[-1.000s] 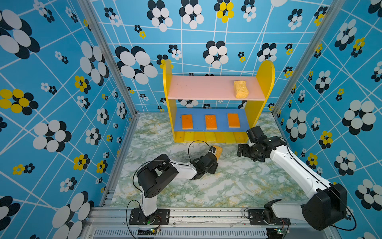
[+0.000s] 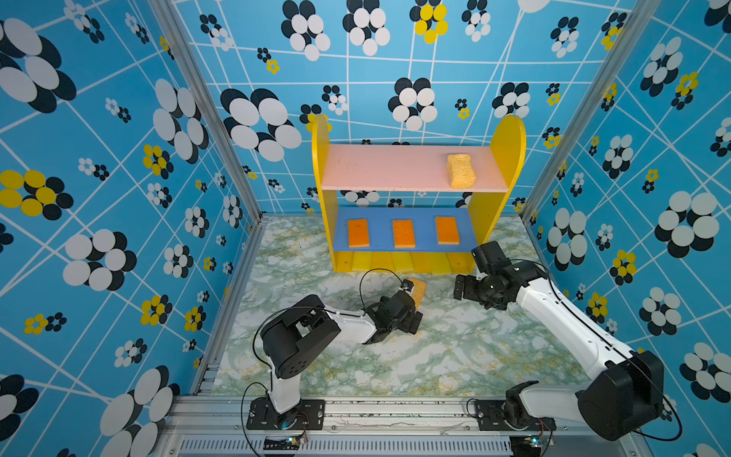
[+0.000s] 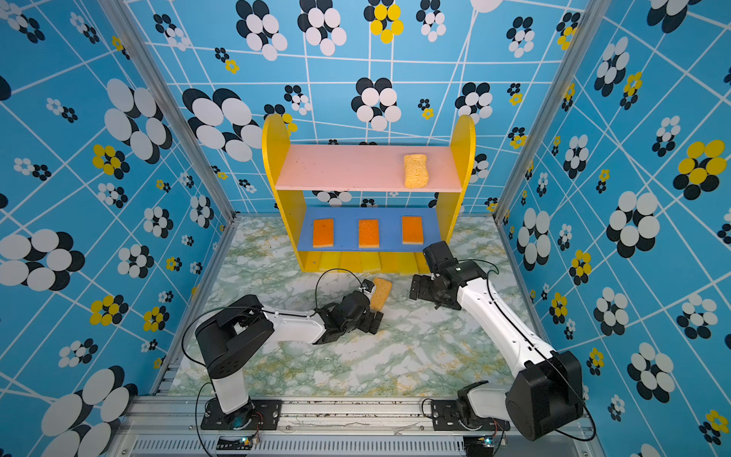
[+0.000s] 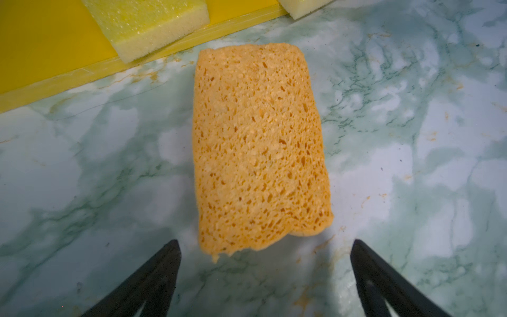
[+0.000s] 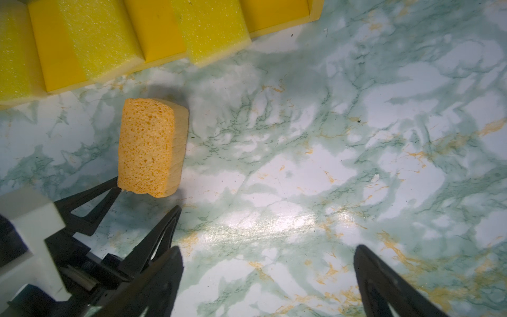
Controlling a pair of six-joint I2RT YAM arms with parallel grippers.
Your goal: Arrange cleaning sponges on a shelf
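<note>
A tan sponge (image 4: 261,142) (image 5: 145,145) lies on the marble floor before the shelf unit (image 3: 271,175). My left gripper is open just short of its near end, nothing between the fingers. My right gripper stands open over bare floor to the right of it. A pale orange sponge (image 2: 460,171) sits at the right of the pink upper shelf. Three orange sponges (image 2: 358,232) (image 2: 403,233) (image 2: 446,229) lie in a row on the blue middle shelf. Yellow sponges (image 5: 100,37) lie along the bottom shelf.
Most of the pink shelf (image 2: 388,167) is bare to the left of its sponge. The marble floor (image 5: 317,132) is clear around the tan sponge and to both sides of the unit. Blue patterned walls enclose the space.
My left gripper's fingers show a little differently in the top left view, slightly further out at the front. The right arm and the sponges look unmoved.
</note>
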